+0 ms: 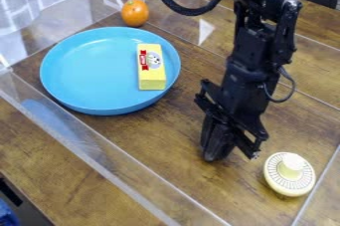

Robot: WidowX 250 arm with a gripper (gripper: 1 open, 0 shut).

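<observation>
The black gripper points down at the wooden table, right of centre, its fingers drawn together low over the wood, with nothing visible between them. To its right lies a round cream lid with a knob. Up and to the left sits a blue plate with a yellow box on its right part.
An orange round object stands at the back left, beyond the plate. A clear plastic wall runs along the left side. Bare wood lies in front of the plate and behind the lid.
</observation>
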